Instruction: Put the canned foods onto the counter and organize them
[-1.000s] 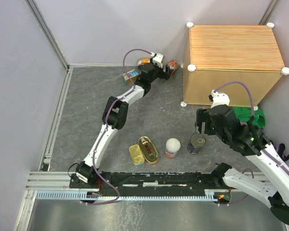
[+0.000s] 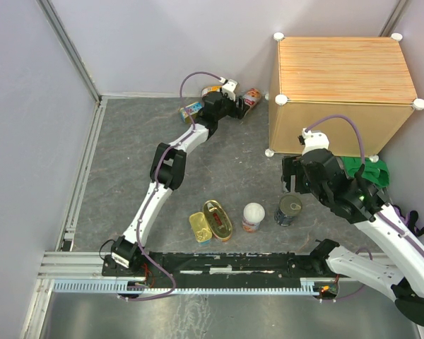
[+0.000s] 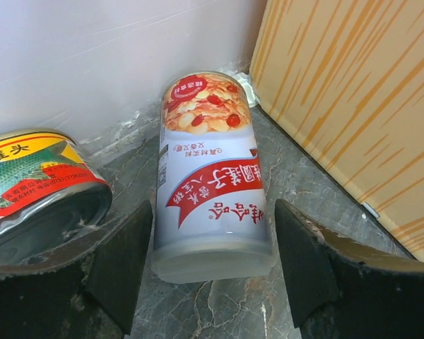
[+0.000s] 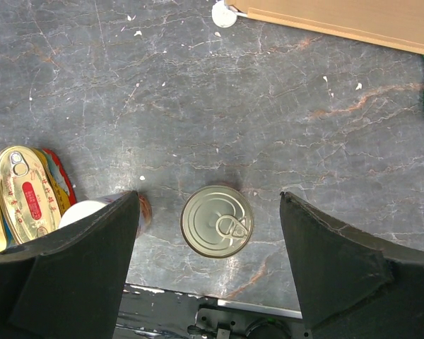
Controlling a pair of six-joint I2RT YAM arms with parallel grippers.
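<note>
A white can with a red label [image 3: 210, 159] lies on its side in the back corner by the wooden box. My left gripper is open around its near end, with a narrow gap showing beside each finger. To its left lies a can with a yellow and green label [image 3: 39, 176]. Over the front right of the counter hangs my right gripper, open and empty. Between its fingers, in its wrist view, a can with a pull-ring lid [image 4: 217, 221] stands upright below. A white-topped can [image 2: 253, 213] stands left of that one.
An oval gold tin [image 2: 218, 219] and a small yellow tin [image 2: 200, 227] sit at the front. A blue and yellow tin [image 2: 190, 111] lies by the back wall. The wooden box [image 2: 346, 67] fills the back right, a green cloth [image 2: 374, 171] beside it. The counter's left side is clear.
My right gripper has shifted slightly left. The left gripper has moved only a little beside the back-corner can. The front cans and tins stay where they were.
</note>
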